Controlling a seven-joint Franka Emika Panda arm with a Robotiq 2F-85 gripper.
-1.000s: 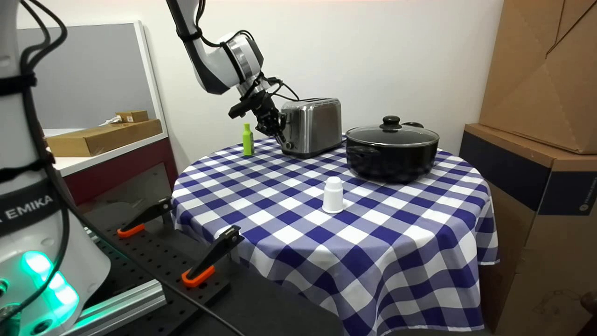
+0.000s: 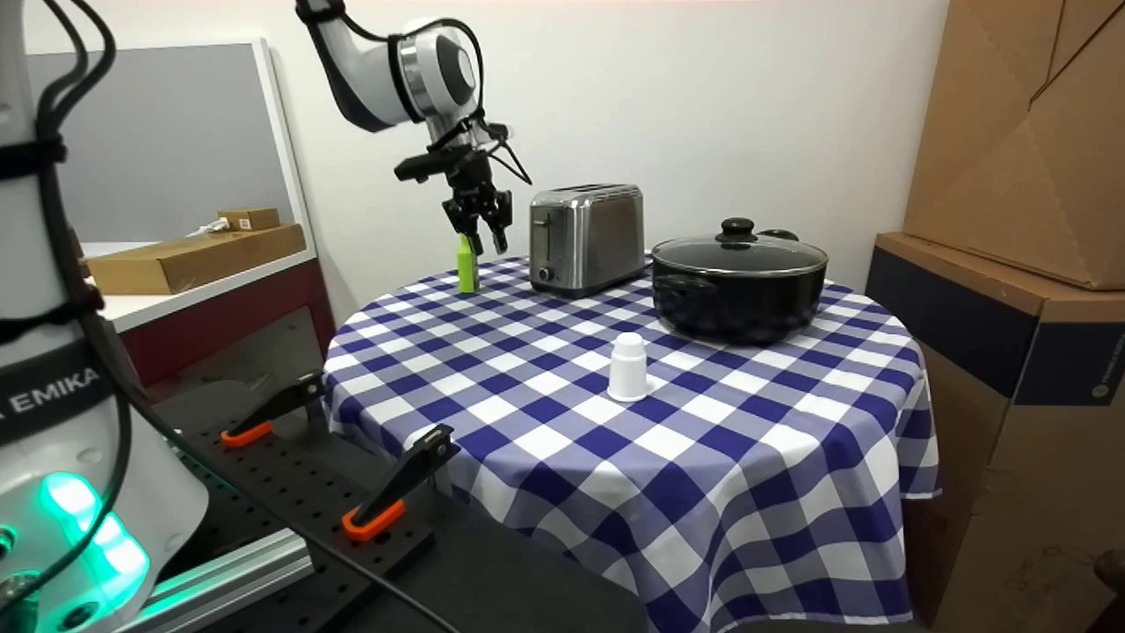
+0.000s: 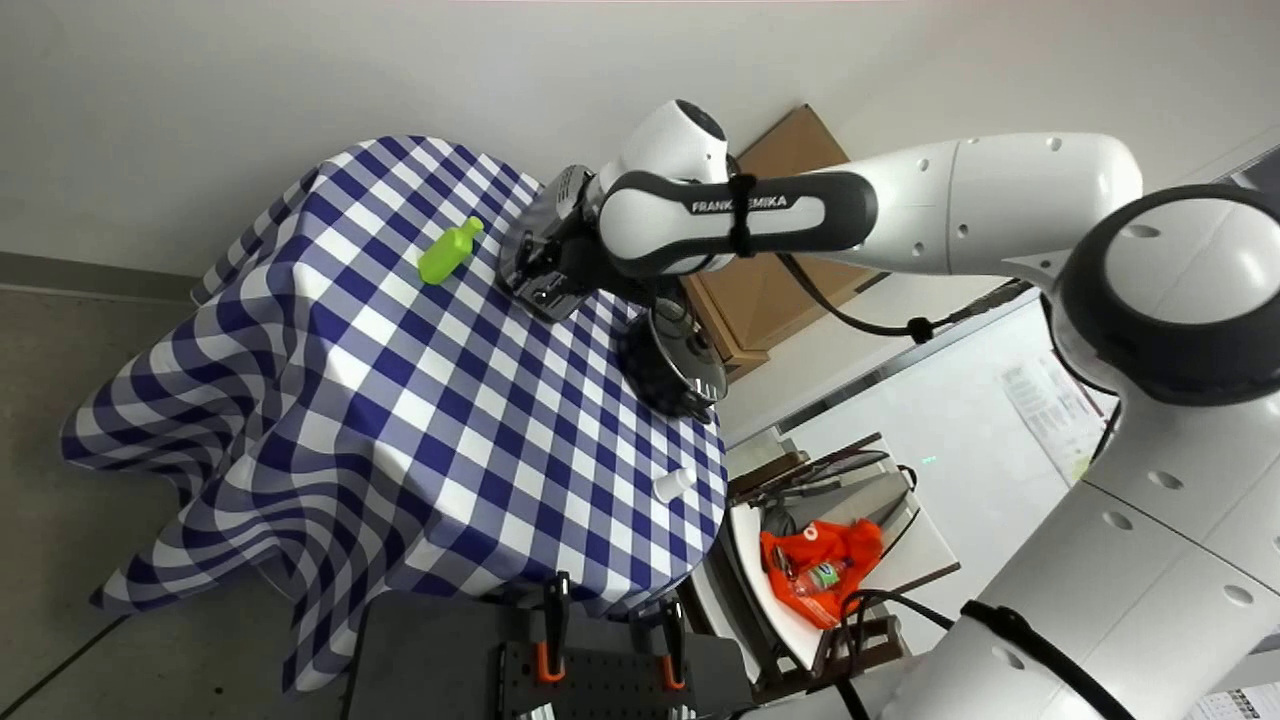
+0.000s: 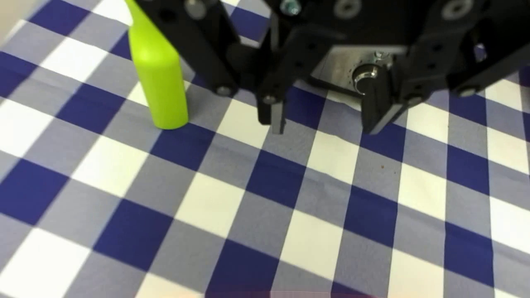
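Observation:
My gripper hangs near the table's far left side, between the green bottle and the toaster. In the wrist view the gripper is open, its fingers apart with only tablecloth showing below the gap. The light green bottle stands upright to the left of the fingers, outside them. Beyond the gap part of the silver toaster shows, with its round knob. From one exterior view, the arm covers part of the toaster, while the bottle is in plain sight.
On the checked tablecloth a black pot with a glass lid stands right of the toaster. A white cup sits upside down nearer the front. Cardboard boxes rise at the right. The table's front left is clear.
The gripper has risen and moved left, away from the toaster's front toward the green bottle. Its fingers now show apart. The bottle, toaster, pot and cup stand where they were.

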